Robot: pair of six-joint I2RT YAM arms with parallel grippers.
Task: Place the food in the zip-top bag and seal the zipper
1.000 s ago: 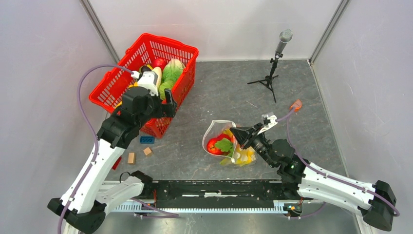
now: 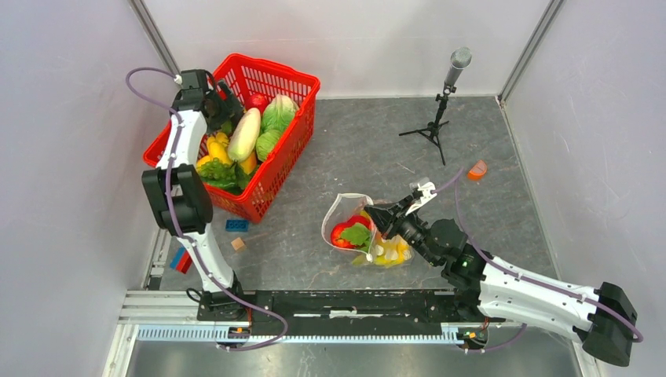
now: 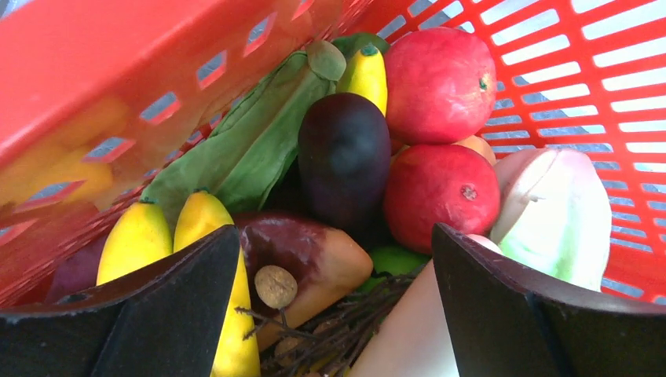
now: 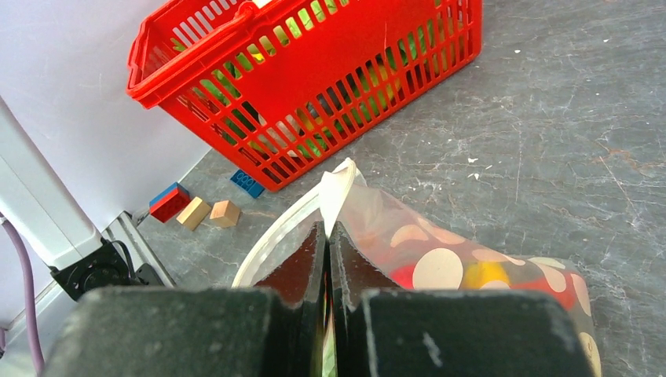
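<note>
My left gripper (image 2: 224,93) is open inside the back of the red basket (image 2: 280,166). Its wrist view shows an eggplant (image 3: 343,157), red fruits (image 3: 440,82), bananas (image 3: 132,247) and a pale long vegetable (image 3: 404,338) beneath and between the open fingers. The zip top bag (image 2: 330,224) lies at the front centre, holding red food, a green leaf and yellow pieces. My right gripper (image 2: 372,209) is shut at the bag's rim; in the right wrist view a white strip of the rim (image 4: 336,192) rises from between its fingertips.
A microphone on a tripod (image 2: 436,126) stands at the back right, with an orange piece (image 2: 477,171) below it. Small blocks (image 2: 237,225) lie left of the bag. The middle floor between basket and tripod is clear.
My left gripper has moved from the basket's front right side back and left, down into the basket. My right gripper and the bag's rim have shifted slightly left.
</note>
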